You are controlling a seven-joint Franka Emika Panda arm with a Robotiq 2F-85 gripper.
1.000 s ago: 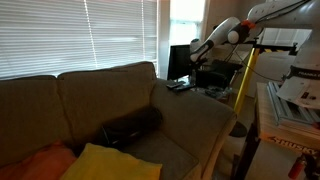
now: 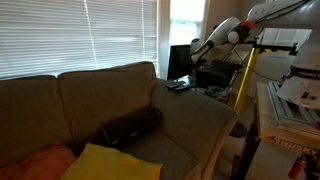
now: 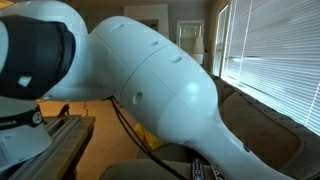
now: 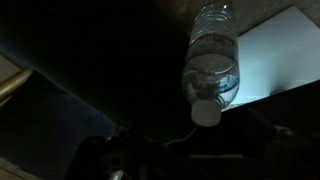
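Note:
In the wrist view a clear plastic bottle (image 4: pixel 212 55) with a white cap (image 4: pixel 206 112) has its capped end toward my gripper. The dark fingers stand apart at the lower left and lower right, with the cap end in line with the gap between them. Darkness makes it hard to tell how far the fingertips are from the bottle. In exterior view 1 my gripper (image 2: pixel 194 72) is small, at the far side past the couch's armrest. My own arm (image 3: pixel 165 80) covers much of exterior view 2.
A pale flat sheet (image 4: pixel 278 55) lies beside the bottle. A brown couch (image 2: pixel 100 100) with a yellow pillow (image 2: pixel 115 163) and an orange pillow (image 2: pixel 38 163) fills the left of exterior view 1. A yellow pole (image 2: pixel 247 75) stands near the arm.

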